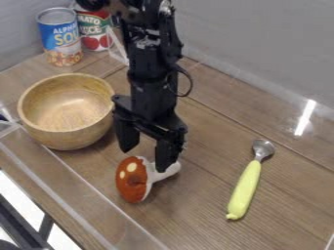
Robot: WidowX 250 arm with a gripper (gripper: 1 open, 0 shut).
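Note:
A black robot arm hangs down over the wooden counter, its gripper [146, 142] low just above a small red-brown toy with pale spots and a white part [131, 179]. The gripper's two dark fingers point down near the toy's white end; whether they touch it or hold anything is hard to tell.
A wooden bowl [62, 121] sits to the left of the gripper. A spoon with a pale yellow handle [245, 186] lies at the right. Two cans, a blue one [62, 37] and a red one [94, 24], stand at the back left. The back right counter is clear.

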